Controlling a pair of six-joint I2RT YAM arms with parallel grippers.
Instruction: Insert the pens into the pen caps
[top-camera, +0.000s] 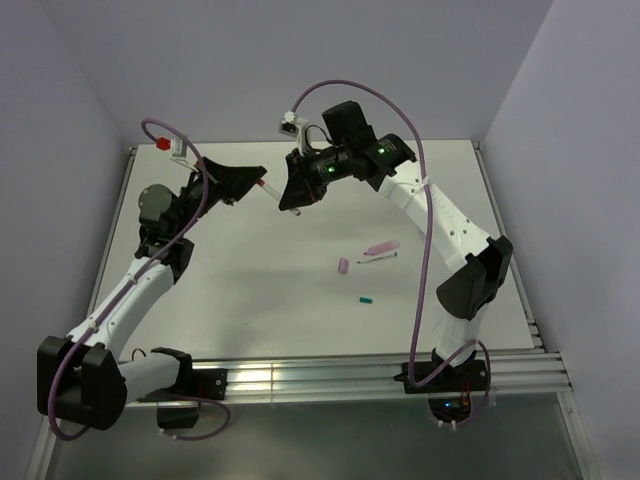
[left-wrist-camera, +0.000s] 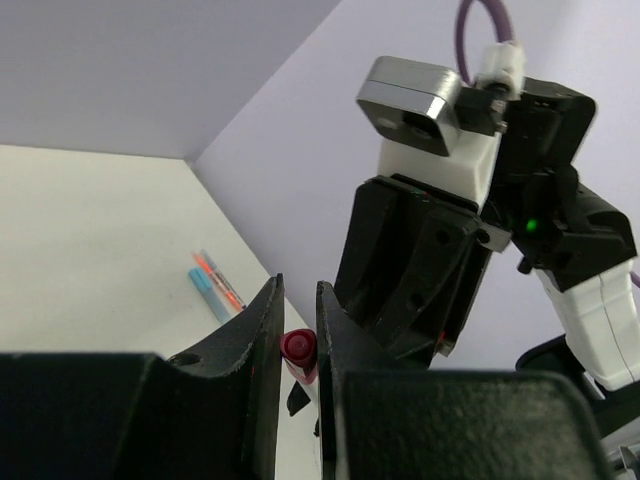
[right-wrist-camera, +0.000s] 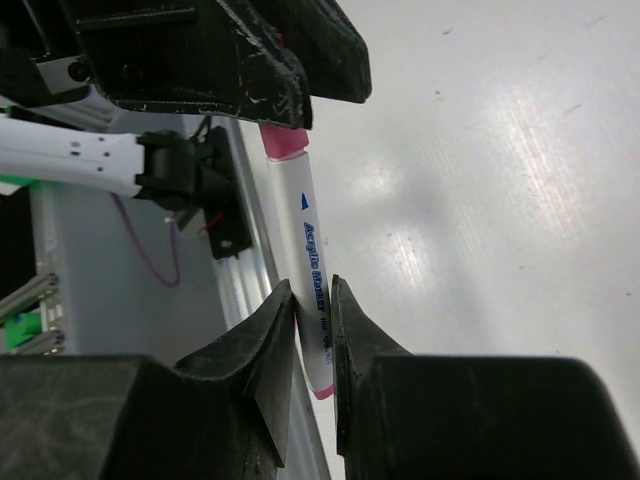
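Note:
A white marker (right-wrist-camera: 305, 240) with blue lettering and pink ends hangs tilted between the two grippers, also seen in the top view (top-camera: 272, 192). My left gripper is shut on its red-pink end, which in the right wrist view enters the left fingers from below. My right gripper has its fingers round the lower part of the white barrel; how tightly they close is hard to see.
On the white table (top-camera: 250, 290) at centre right lie a pink pen (top-camera: 381, 247), a slim pen (top-camera: 376, 258), a small pink cap (top-camera: 343, 266) and a small teal cap (top-camera: 365, 300). The table's left half is clear.

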